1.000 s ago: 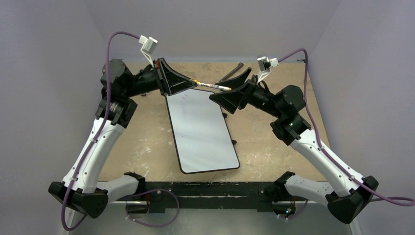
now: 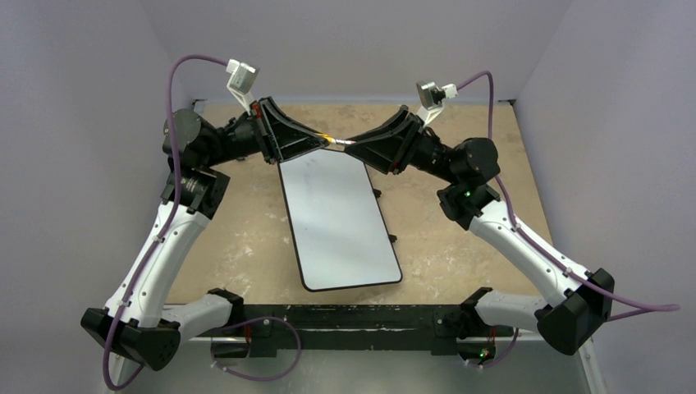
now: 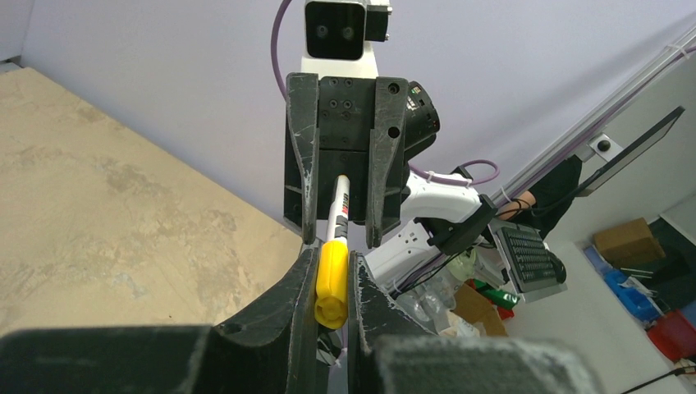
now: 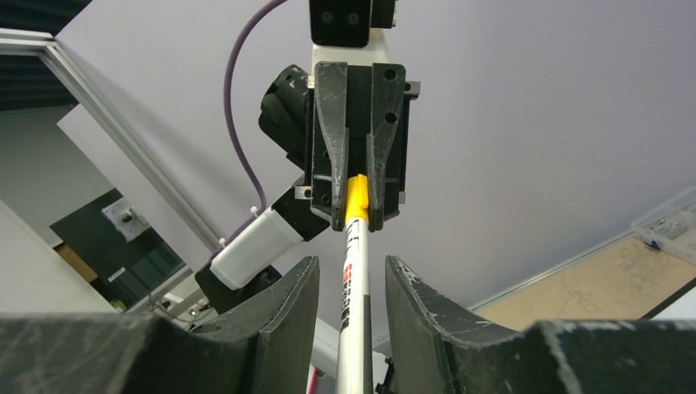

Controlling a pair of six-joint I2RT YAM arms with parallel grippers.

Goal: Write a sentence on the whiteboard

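Both grippers meet in the air above the back end of the whiteboard (image 2: 336, 222), a white marker lying level between them. My left gripper (image 2: 322, 141) is shut on the marker's yellow end (image 3: 331, 287). Facing it, my right gripper (image 2: 351, 146) has its fingers part open around the marker's white barrel (image 4: 354, 295); in the right wrist view they stand apart from it on both sides, with a narrow gap.
The tan table (image 2: 451, 238) is clear to the right of the board. Grey walls surround it at back and sides. A clear plastic box (image 4: 663, 226) shows at the right of the right wrist view.
My right gripper has moved left onto the marker, and its fingers have drawn closer around the barrel. The left arm has hardly moved.
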